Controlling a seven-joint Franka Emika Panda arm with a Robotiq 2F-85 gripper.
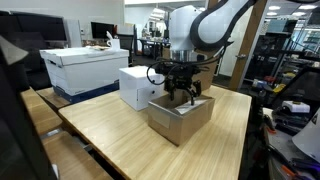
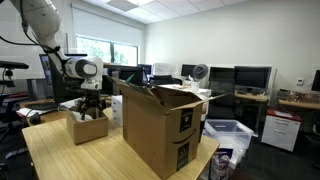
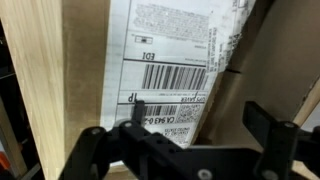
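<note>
A small open cardboard box stands on the wooden table, and a white labelled item shows inside it. My gripper points down into the box opening from above. Up close in the wrist view, a white surface with a printed shipping label and barcodes lies beneath the gripper. Its black fingers are spread wide, with nothing held between them. In the second exterior view, the small box stands at the left under the arm. How far the fingertips are from the label is hard to tell.
A large open cardboard carton stands on the table nearby, its flaps raised. White boxes line the table's back, one of them close behind the small box. The table's front left is clear.
</note>
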